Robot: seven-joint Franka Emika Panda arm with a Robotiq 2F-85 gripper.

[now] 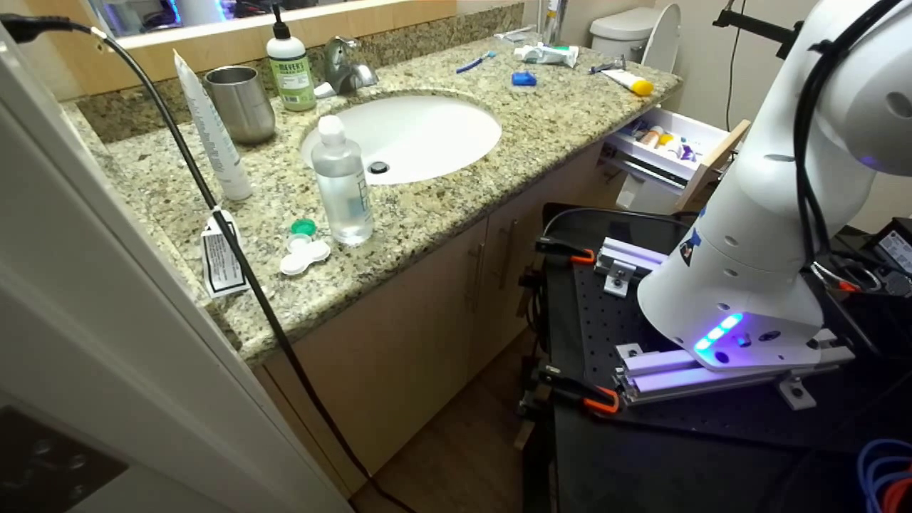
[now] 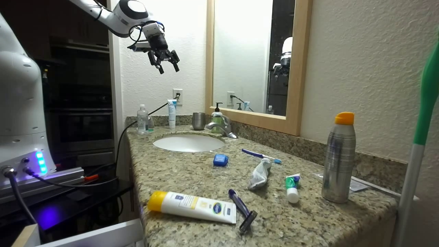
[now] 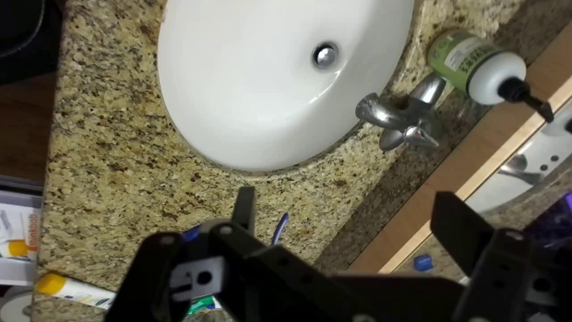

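High over the sink end of the counter, my gripper (image 2: pixel 169 70) hangs open, its two fingers well apart and nothing between them. From the wrist view, the same gripper spreads above the granite just beside the white sink (image 3: pixel 268 107). A blue floss box (image 2: pixel 220 160) and a toothbrush (image 2: pixel 261 156) lie on the counter past the sink. Closer to the second exterior camera are a yellow-capped tube (image 2: pixel 193 206), a razor (image 2: pixel 243 210), a crumpled striped tube (image 2: pixel 260 174) and a small green-and-white tube (image 2: pixel 292 188).
By the sink stand a clear bottle (image 1: pixel 342 184), a white tube (image 1: pixel 212 128), a steel cup (image 1: pixel 240 104), a soap pump (image 1: pixel 291 68) and the faucet (image 1: pixel 346 68). A filled drawer (image 1: pixel 680 145) juts out open. A spray can (image 2: pixel 340 158) rises near the wall.
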